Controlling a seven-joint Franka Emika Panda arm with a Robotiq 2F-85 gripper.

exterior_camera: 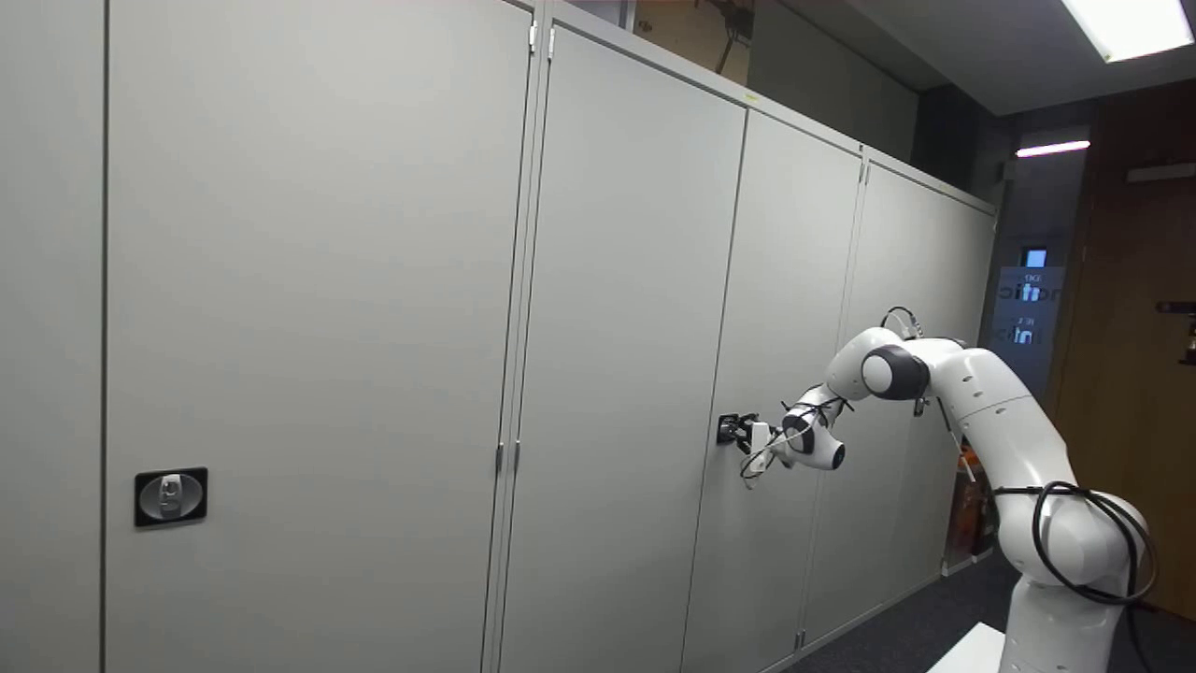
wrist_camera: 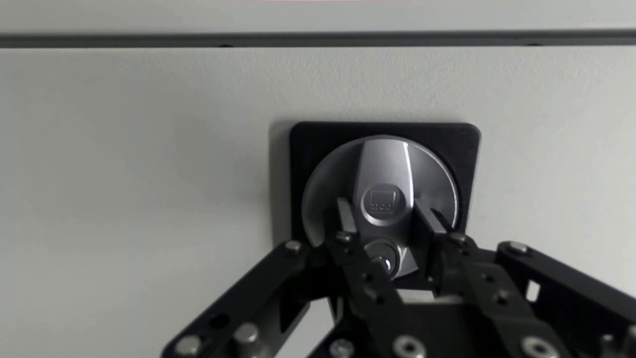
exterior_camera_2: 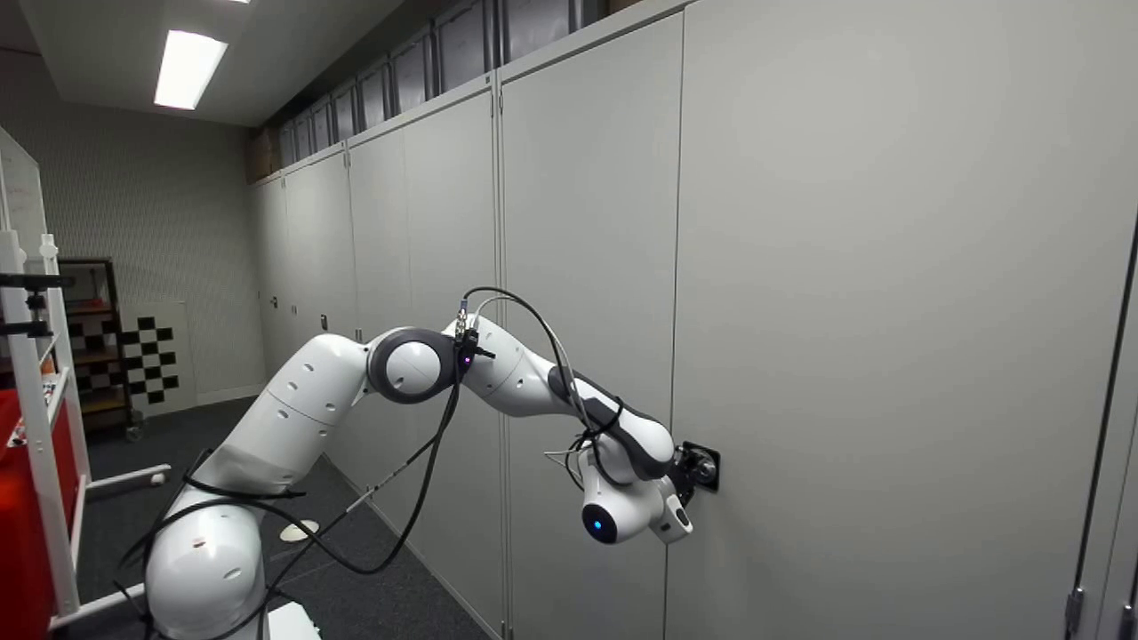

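Observation:
A grey turn handle [wrist_camera: 382,173] sits in a round recess on a square black plate [wrist_camera: 465,140], mounted on a pale grey cabinet door [wrist_camera: 149,167]. My gripper is shut on this handle, one finger pad on each side of it. The handle points straight toward the door seam in the wrist view. At its base a key lock [wrist_camera: 381,253] is partly covered by the fingers. From the side, the gripper [exterior_camera: 740,428] meets the handle plate [exterior_camera: 726,430] near the door's edge. The door [exterior_camera_2: 885,267] is flush with its neighbour.
Another black-framed handle [exterior_camera: 170,495] is on a cabinet door further left. Free floor [exterior_camera_2: 363,555] lies along the cabinets. A white frame [exterior_camera_2: 48,427] stands across the aisle, and cables [exterior_camera_2: 427,448] hang from the arm.

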